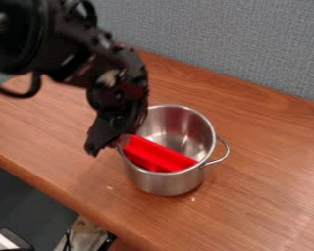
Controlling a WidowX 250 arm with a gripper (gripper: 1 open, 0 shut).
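A steel pot (186, 123) with two side handles stands on the wooden table, a red bar-shaped object (167, 157) lying inside it. My black gripper (101, 144) is low at the pot's left rim, open, partly hiding that side of the pot and its left handle. Whether the fingertips touch the pot cannot be made out.
The wooden table (265, 176) is clear to the right and behind the pot. A grey wall (238, 39) runs along the back. The table's front left edge drops to a dark area with some items below.
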